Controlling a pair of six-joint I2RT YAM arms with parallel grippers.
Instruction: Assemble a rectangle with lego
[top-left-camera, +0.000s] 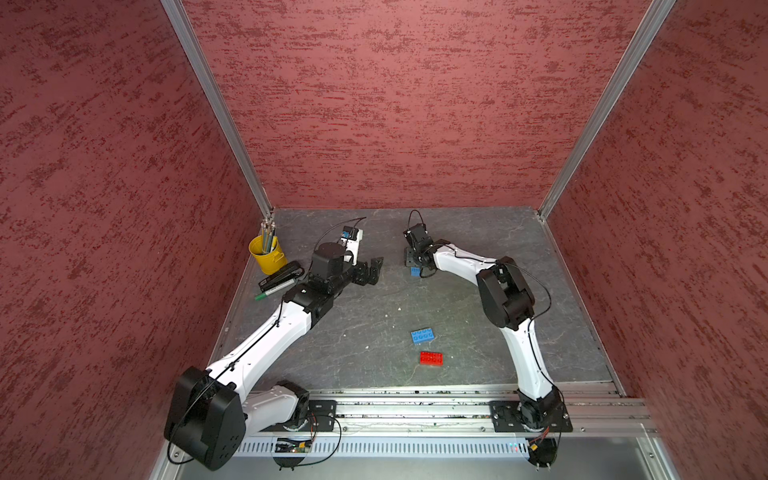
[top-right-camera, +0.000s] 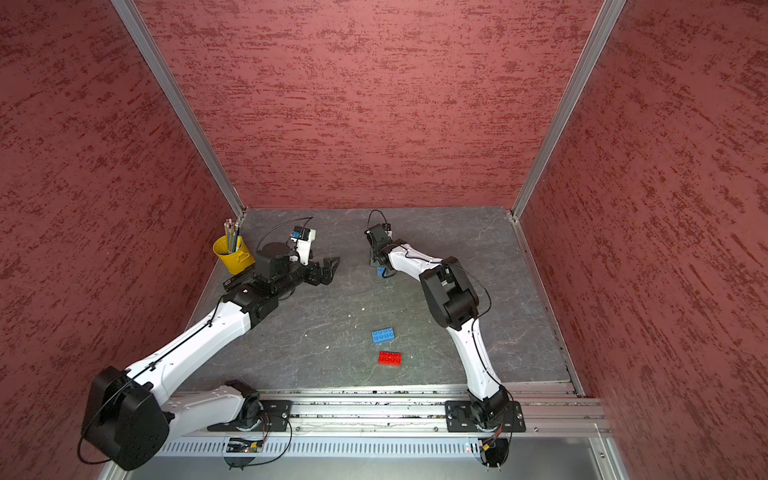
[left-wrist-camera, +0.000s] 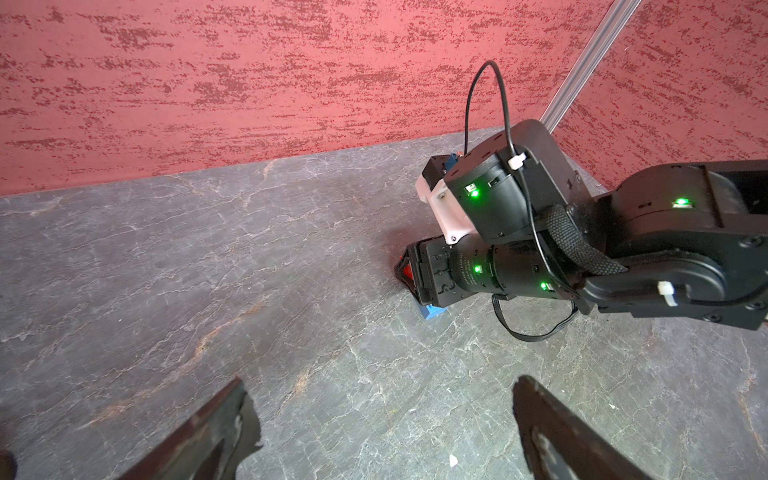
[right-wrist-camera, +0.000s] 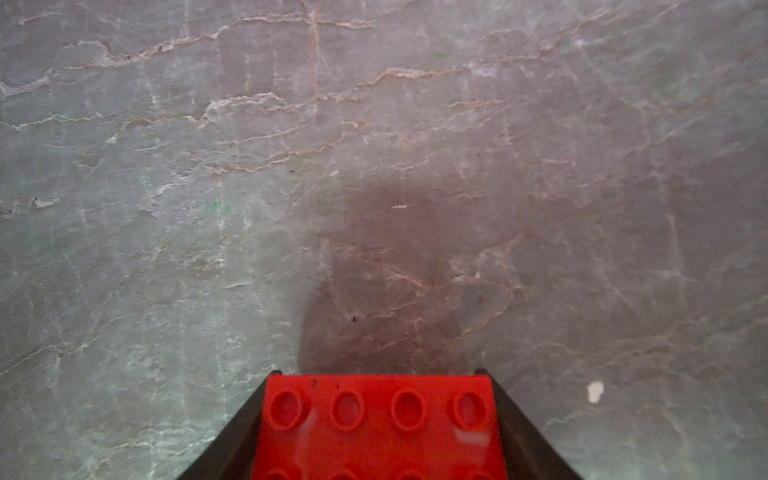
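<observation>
A red brick (right-wrist-camera: 377, 444), studs showing, sits between the fingers of my right gripper, which is shut on it. Just under and beside that gripper, part of a blue brick (left-wrist-camera: 433, 311) peeks out on the table; the gripper hides the rest, and I cannot tell whether the two bricks touch. My left gripper is open and empty, apart from the bricks, to the left of the right one. Nearer the front lie a second blue brick (top-left-camera: 422, 336) and a second red brick (top-left-camera: 431, 358), separate from each other.
At the left edge stands a yellow cup (top-left-camera: 268, 254) of pens, with a black case (top-left-camera: 281, 276) and a green-tipped marker (top-left-camera: 274, 289) beside it. Bare table (top-left-camera: 352, 344) stretches across the middle and front left.
</observation>
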